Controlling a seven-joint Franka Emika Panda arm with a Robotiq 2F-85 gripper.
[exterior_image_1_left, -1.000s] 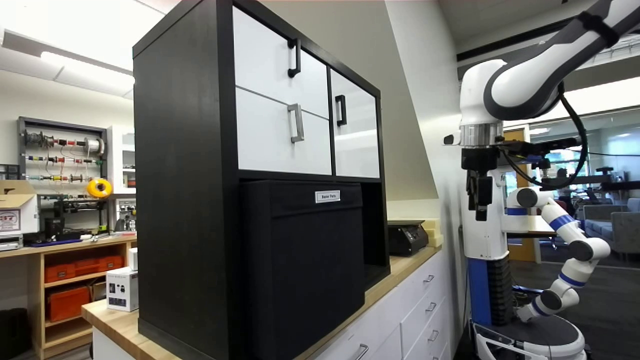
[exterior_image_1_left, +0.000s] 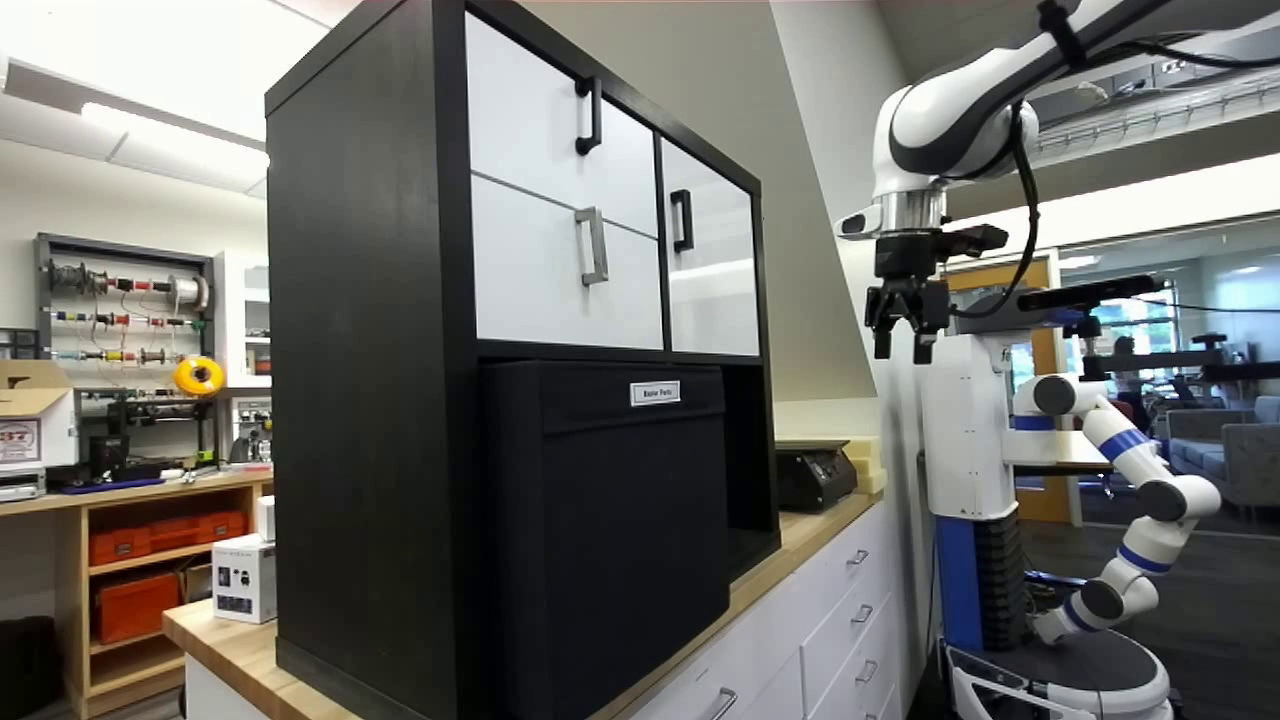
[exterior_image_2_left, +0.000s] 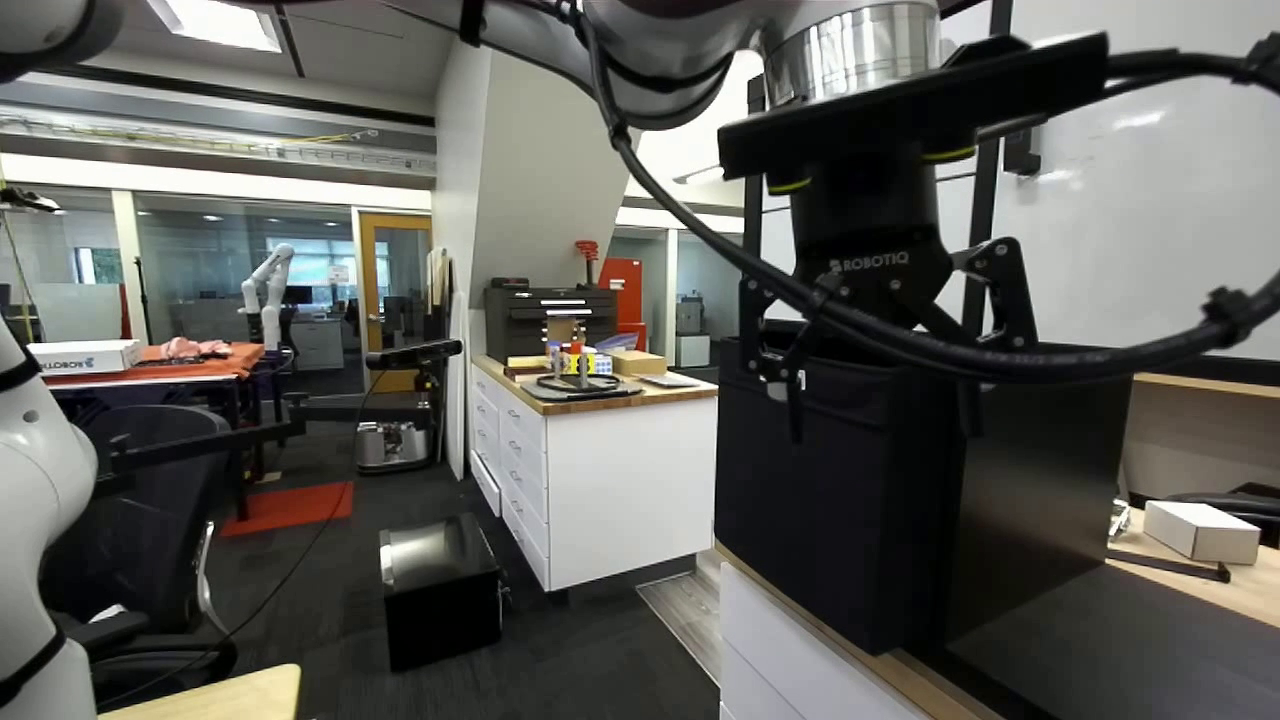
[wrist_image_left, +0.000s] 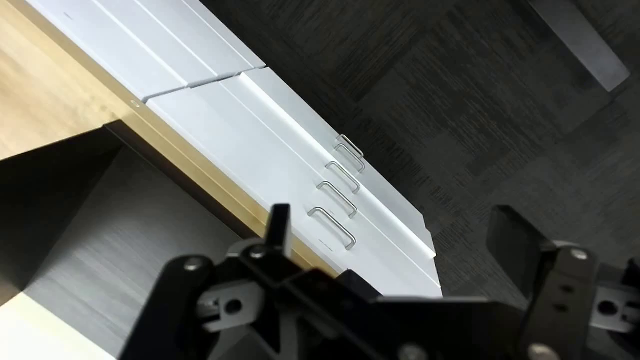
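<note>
My gripper (exterior_image_1_left: 903, 350) points straight down in the air, to the right of the black cabinet (exterior_image_1_left: 360, 360) in exterior view 1. Its black fingers stand wide apart in the wrist view, and nothing is between them. The cabinet's upper part has white fronts: two stacked drawers (exterior_image_1_left: 528, 258) at the left and a door (exterior_image_1_left: 714, 300) at the right. A black handle (exterior_image_1_left: 588, 116) is on the upper drawer, a grey handle (exterior_image_1_left: 593, 246) on the lower one and a black handle (exterior_image_1_left: 681, 220) on the door. All three fronts look closed, and the gripper touches none of them.
Below the fronts sits a black fabric bin (exterior_image_1_left: 624, 528), with an open compartment to its right. The cabinet stands on a wooden counter (exterior_image_1_left: 828, 518) over white drawers (wrist_image_left: 240, 138). Behind my arm is another robot (exterior_image_1_left: 1128, 456). Open floor (wrist_image_left: 480, 120) lies beside the counter.
In exterior view 1 my gripper has moved left and up, closer to the cabinet. It has also turned, so both fingers now show apart. The cabinet fronts look the same.
</note>
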